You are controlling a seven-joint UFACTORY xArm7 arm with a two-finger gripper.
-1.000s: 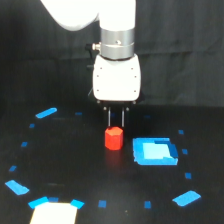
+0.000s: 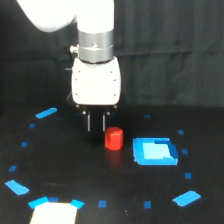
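Note:
A small red block (image 2: 114,139) stands on the dark table near the middle of the camera view. My gripper (image 2: 97,122) hangs pointing down, up and to the left of the block in the picture. Its two thin dark fingers are apart with nothing seen between them, so it is open. How high the fingertips are above the table, and whether the right one touches the block, I cannot tell.
Right of the block lies a blue-edged square (image 2: 155,152) with a lighter blue middle. A pale square object (image 2: 54,213) sits at the front left. Blue tape strips (image 2: 186,198) and small blue marks dot the otherwise clear dark table.
From just behind the red block, my gripper has moved left in the picture. The block looks to be in the same place, and the finger gap looks about the same.

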